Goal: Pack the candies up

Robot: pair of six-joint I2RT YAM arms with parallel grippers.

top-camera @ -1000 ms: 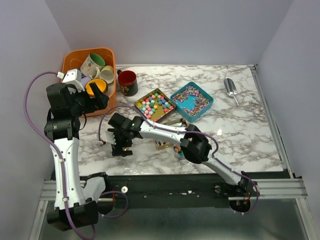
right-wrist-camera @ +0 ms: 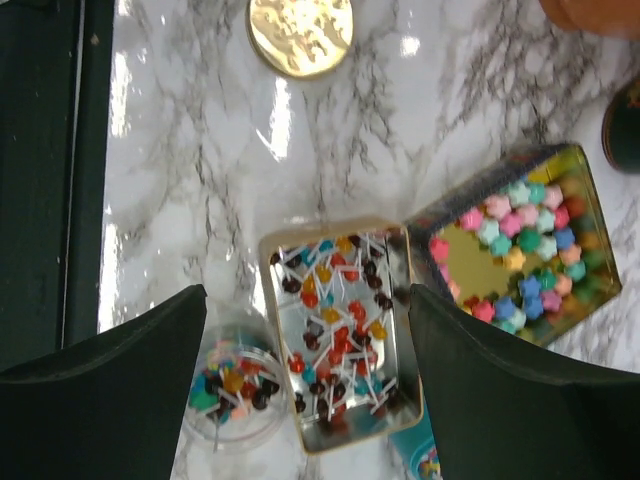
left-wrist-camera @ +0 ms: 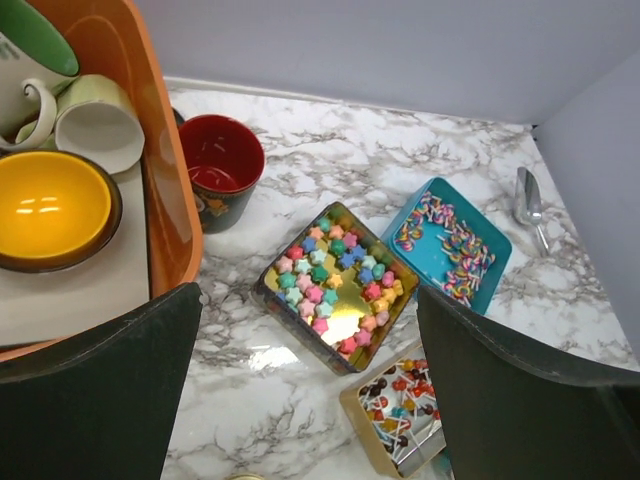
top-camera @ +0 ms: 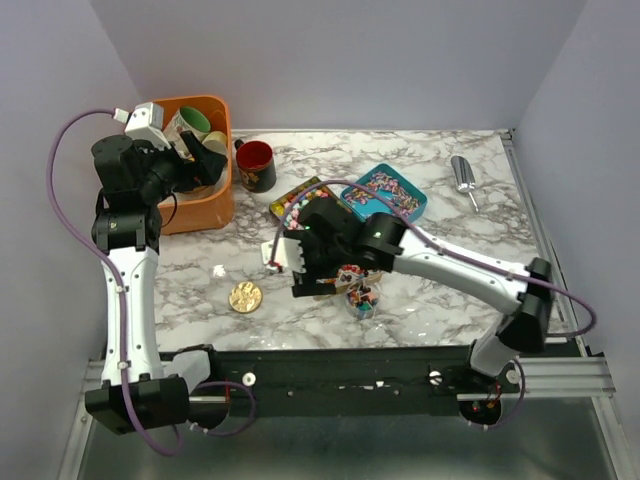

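A clear round jar (right-wrist-camera: 235, 385) with mixed candies in it stands beside the box of lollipops (right-wrist-camera: 335, 330) in the right wrist view. My right gripper is open above them, nothing between its fingers. The tray of star-shaped candies (left-wrist-camera: 335, 285) lies beside that box, and a blue tray of wrapped-looking candies (top-camera: 384, 195) is farther back. A round gold lid (top-camera: 245, 297) rests flat on the table, apart from the jar. Over the orange bin hangs my left gripper (top-camera: 198, 165), open and empty.
The orange bin (top-camera: 225, 205) at the back left holds cups and a yellow bowl (left-wrist-camera: 50, 208). A dark red mug (top-camera: 256, 166) stands by it. At the right lies a metal scoop (top-camera: 463, 178), with bare marble around it.
My right gripper has moved rightward, from over the gold lid to above the lollipop box and jar, leaving the lid uncovered. My left gripper has shifted slightly and covers the yellow bowl in the top view.
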